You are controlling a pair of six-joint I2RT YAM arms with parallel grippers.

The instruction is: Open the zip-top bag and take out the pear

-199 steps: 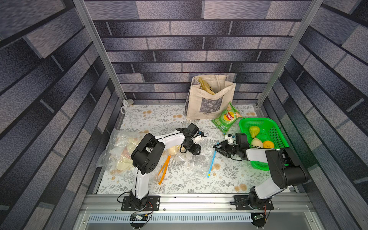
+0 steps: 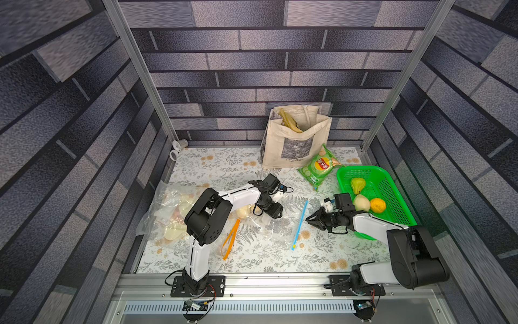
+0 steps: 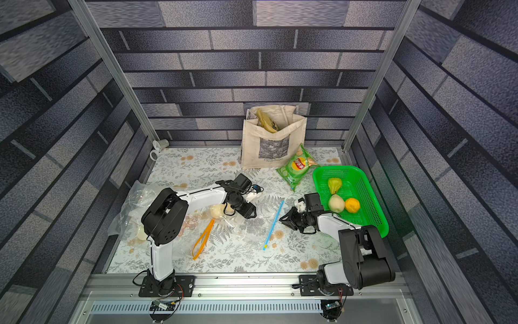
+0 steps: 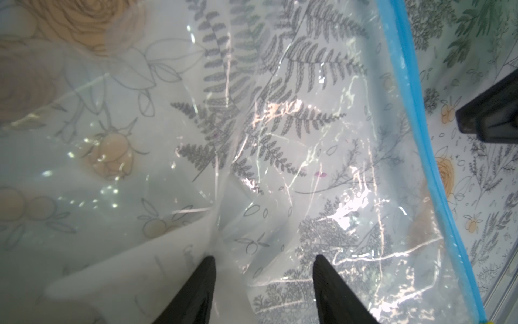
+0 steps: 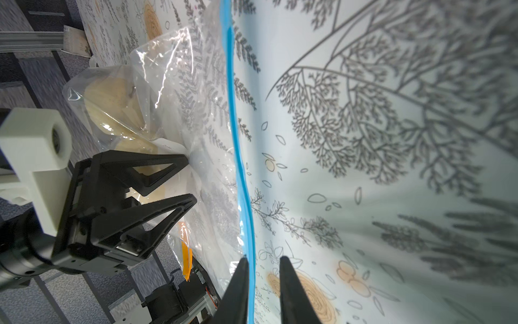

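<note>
A clear zip top bag with a blue zip strip lies flat on the table. A pale yellow round thing, partly behind my left arm, shows near the bag; I cannot tell whether it is the pear. Over the bag my left gripper is part open, only clear plastic below its fingers. My right gripper is just right of the strip, its fingers a narrow gap apart. The strip passes by its left finger; whether any plastic is pinched there I cannot tell.
A green basket with fruit stands at the right, near my right arm. Behind are a chip bag and a cloth tote. More clear plastic and an orange strip lie left. The front centre is free.
My right gripper was over the top of the blue strip a second ago. It has shifted slightly right and toward the front, clear of the strip. My left arm looks unmoved.
</note>
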